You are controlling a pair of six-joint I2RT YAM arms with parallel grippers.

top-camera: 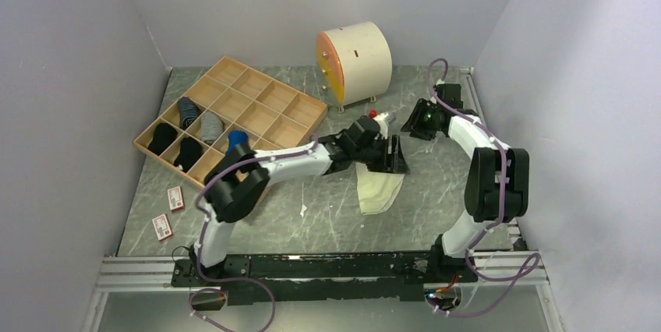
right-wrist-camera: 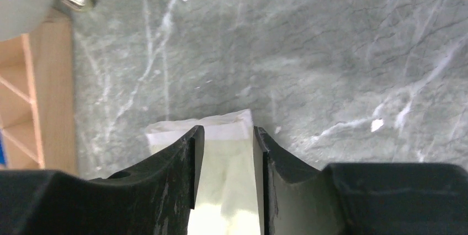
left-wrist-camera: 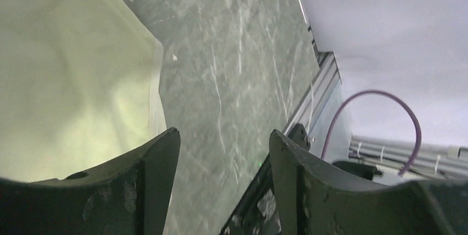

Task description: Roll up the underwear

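The pale yellow underwear (top-camera: pixel 379 192) lies flat on the grey table, its far end hidden under my left gripper (top-camera: pixel 397 157) in the top view. That gripper's fingers stand wide apart with only bare table showing between them; the cloth (left-wrist-camera: pixel 72 91) spreads to their left in the left wrist view. Beyond it, to the right, is my right gripper (top-camera: pixel 413 129), partly open. In the right wrist view the cloth's white band (right-wrist-camera: pixel 201 126) lies flat ahead of the right gripper, and nothing is gripped.
A wooden compartment box (top-camera: pixel 277 97) with several rolled items stands at the left. Behind it is a cream and orange drum (top-camera: pixel 362 63). Two small red-and-white boxes (top-camera: pixel 161 227) lie at the front left. The table right of the cloth is clear.
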